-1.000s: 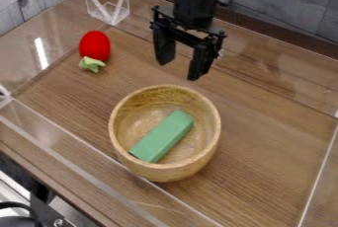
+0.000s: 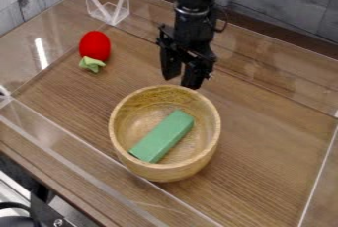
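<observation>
My black gripper (image 2: 185, 65) hangs at the top middle over the wooden table, just behind a yellow bowl (image 2: 201, 157). Its fingers point down, and I cannot make out clearly whether anything is between them. In the bowl lies a green block (image 2: 164, 135), tilted diagonally.
A red object (image 2: 94, 43) with a light green piece (image 2: 91, 63) beside it sits at the upper left. A clear plastic piece (image 2: 111, 4) stands behind them. The table's right side (image 2: 278, 73) is clear.
The arm and gripper have moved slightly toward the bowl, and the fingers appear closer together than before. The bowl, block and red object look unmoved.
</observation>
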